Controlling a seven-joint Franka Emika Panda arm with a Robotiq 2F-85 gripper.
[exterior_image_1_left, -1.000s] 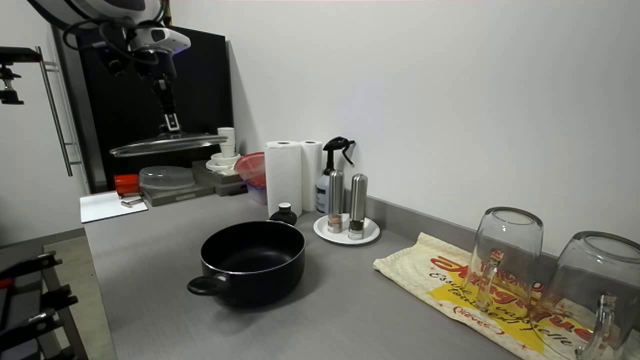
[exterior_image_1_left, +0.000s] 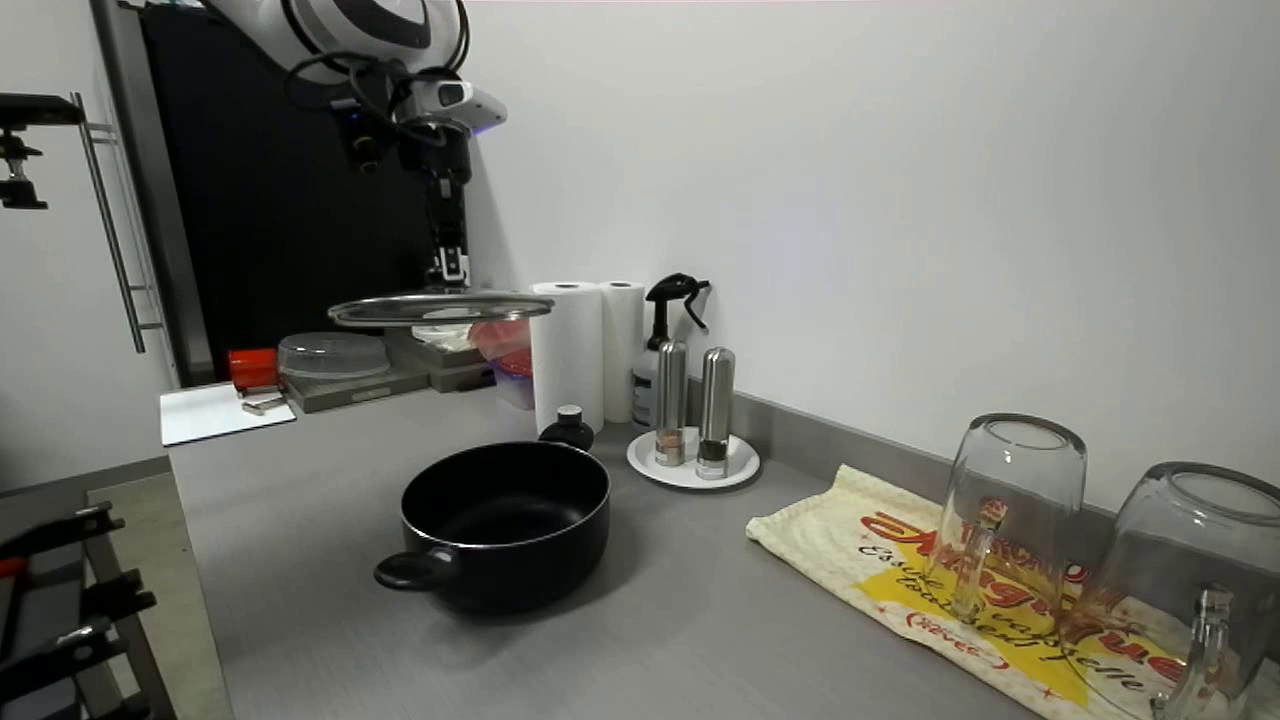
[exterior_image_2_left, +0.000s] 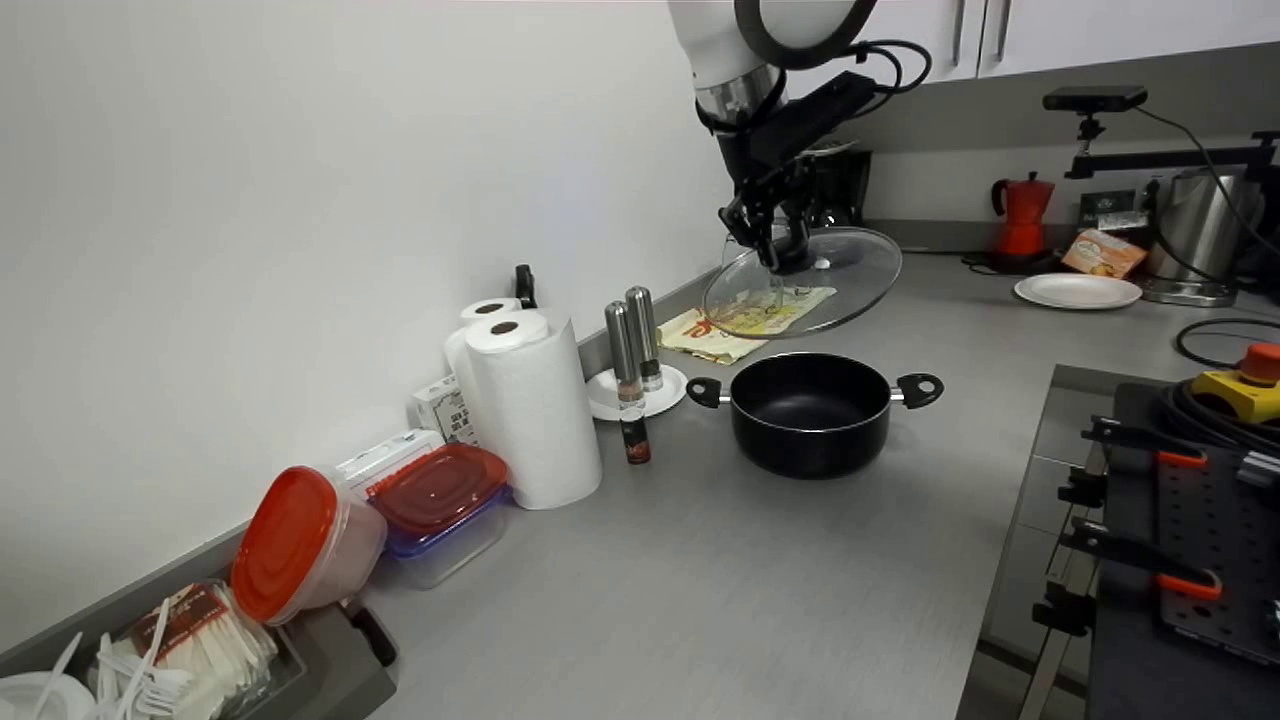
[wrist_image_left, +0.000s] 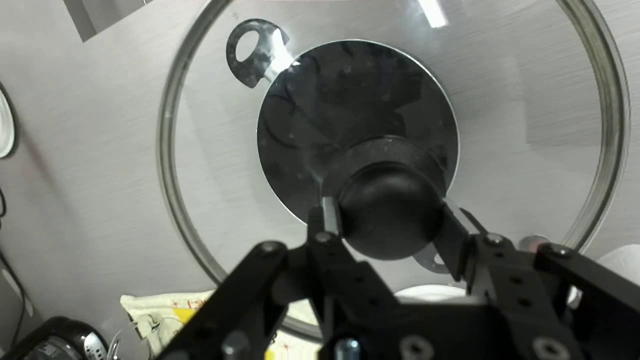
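A glass lid (exterior_image_1_left: 441, 310) with a metal rim hangs in the air, held by its round black knob (wrist_image_left: 390, 210). My gripper is shut on that knob, a finger pressed to each side. Below stands a black two-handled pot (exterior_image_1_left: 504, 528), upright and uncovered on the grey counter. In the second exterior view the lid (exterior_image_2_left: 804, 282) is tilted and clearly above the pot (exterior_image_2_left: 810, 414), not touching it. Through the glass in the wrist view, the pot (wrist_image_left: 354, 102) shows inside the lid's ring, with one handle partly hidden by my fingers.
Two tall grinders (exterior_image_1_left: 716, 414) stand on a white plate (exterior_image_1_left: 654, 454) beside the pot, near paper towel rolls (exterior_image_1_left: 566, 360). A small dark-labelled jar (exterior_image_2_left: 633, 432) is close by. Glass mugs (exterior_image_1_left: 1014, 504) rest on a printed towel (exterior_image_1_left: 828, 516). The counter's front side is clear.
My gripper has carried the lid to the right in the first exterior view, from over the far left to nearer above the pot. The lid is slightly lower and more level; the pot has not moved.
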